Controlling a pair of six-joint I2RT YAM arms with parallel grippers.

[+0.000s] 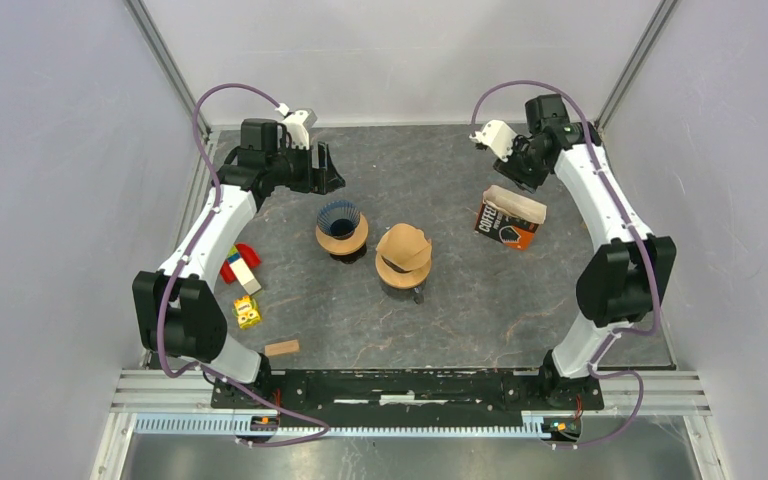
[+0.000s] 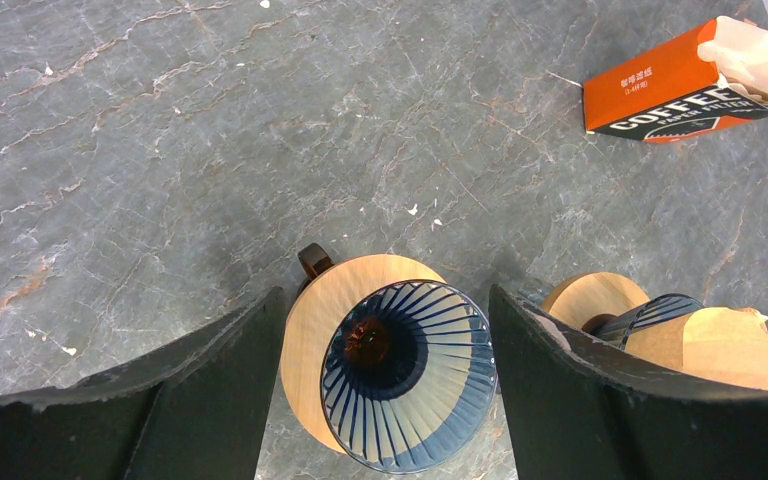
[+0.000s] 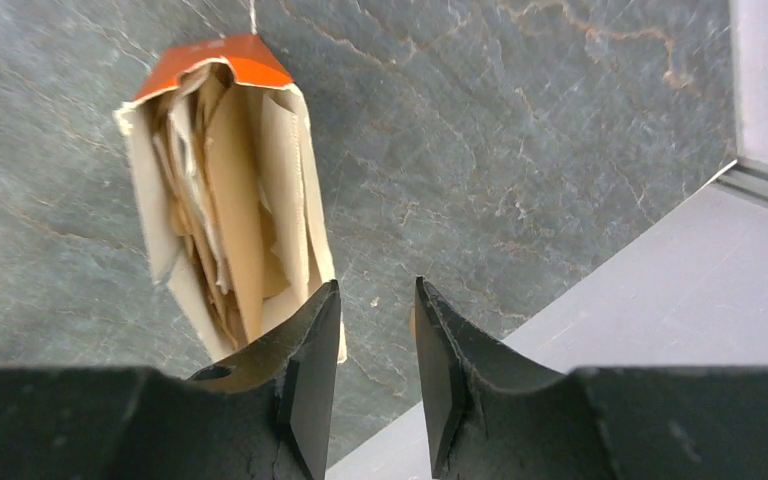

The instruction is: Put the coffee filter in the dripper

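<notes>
A ribbed dripper [image 1: 338, 220] on a wooden stand sits left of centre; my left gripper hangs over it, part open, holding nothing. A second dripper to its right has a brown paper filter [image 1: 404, 243] in it. The orange-black coffee filter box [image 1: 505, 225] stands open at right, with brown filters [image 3: 230, 200] inside. My right gripper is open above and beside the box, nothing visible between its fingers.
Toy blocks and a yellow toy [image 1: 247, 311] lie at the left, with a small wooden block [image 1: 282, 347] near the front edge. The back middle is clear; walls border both sides.
</notes>
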